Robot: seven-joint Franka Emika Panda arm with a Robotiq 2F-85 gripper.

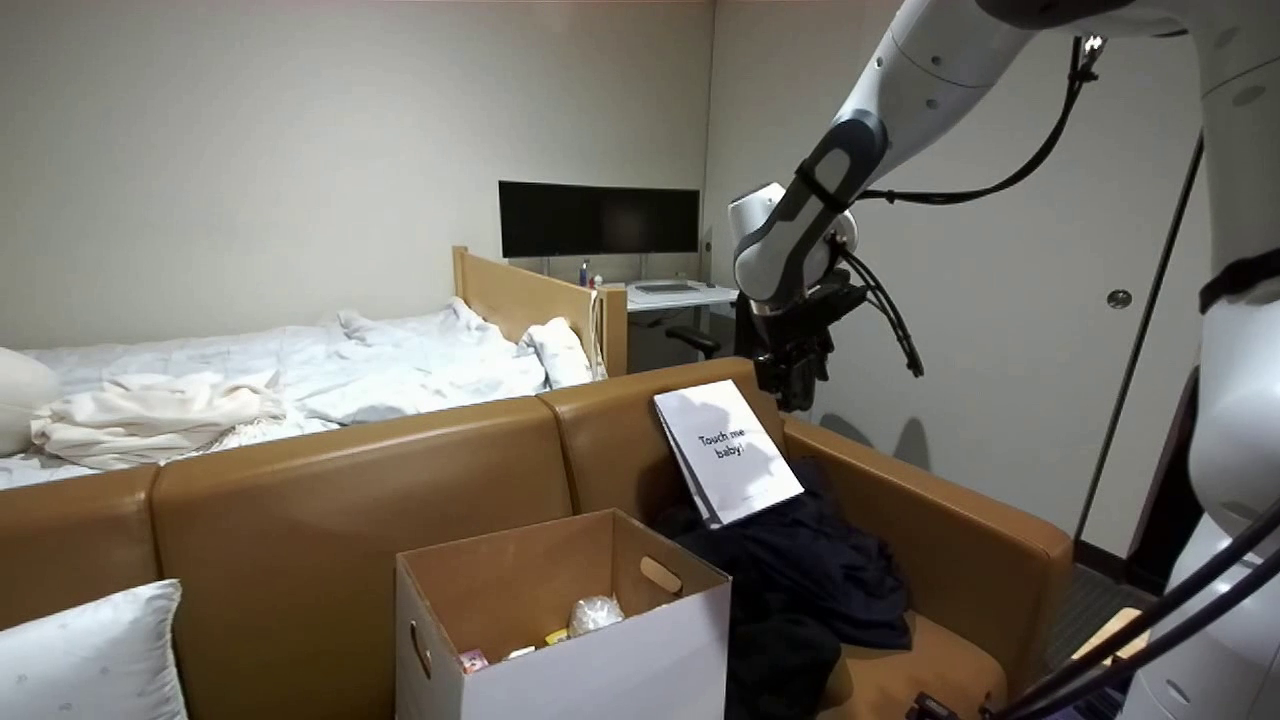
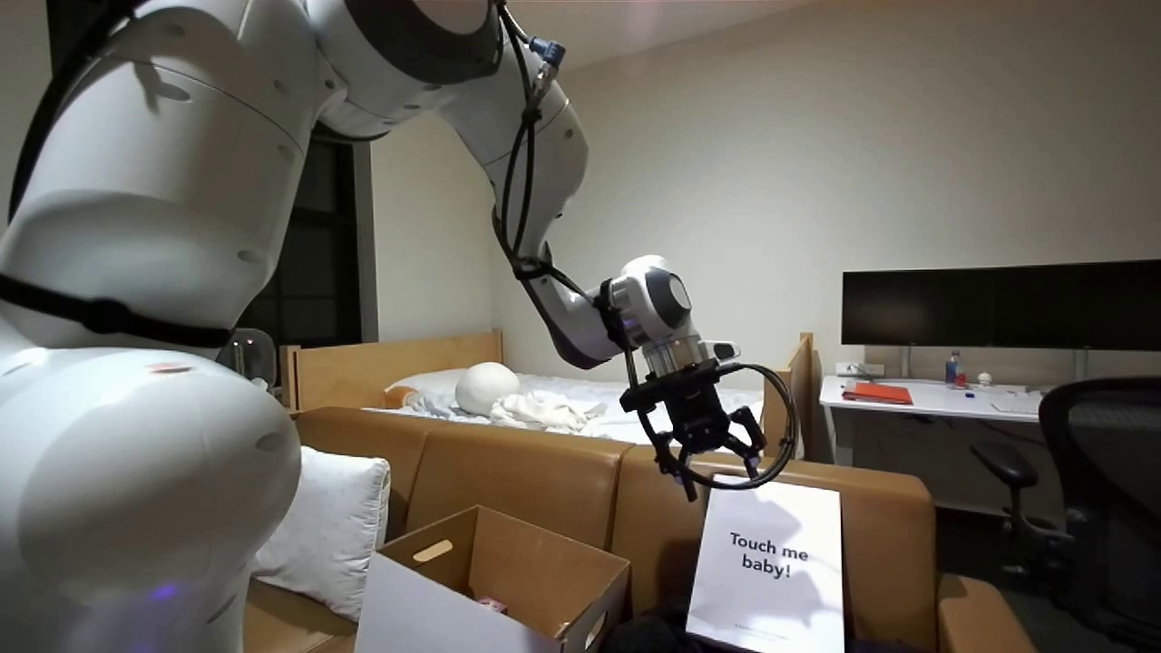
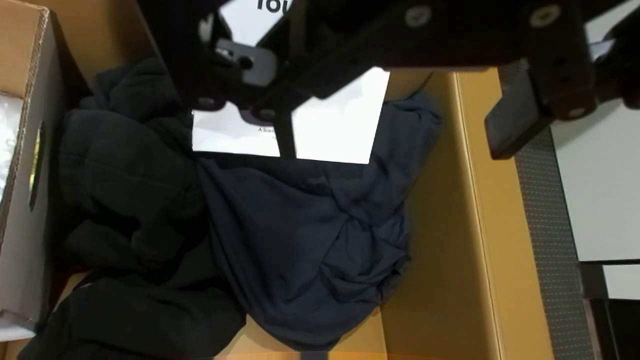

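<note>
A white booklet [image 2: 767,566] printed "Touch me baby!" leans against the backrest at the sofa's end, its lower edge on dark clothes [image 1: 810,564]. Above its upper part hangs my gripper [image 2: 721,479], open, with nothing held. In the wrist view the two dark fingers [image 3: 510,123] stand wide apart. One of them overlaps the booklet [image 3: 336,126] in that view, while the other appears over the sofa's armrest. Whether any finger touches the booklet cannot be told. Much of the booklet's upper part is hidden behind the gripper's body there.
An open cardboard box [image 1: 600,660] with a few small things inside stands on the sofa beside the clothes. The brown armrest [image 1: 960,492] bounds the right side. Behind the backrest lies a bed [image 1: 324,372] with white bedding. A white pillow [image 2: 326,522] rests farther along.
</note>
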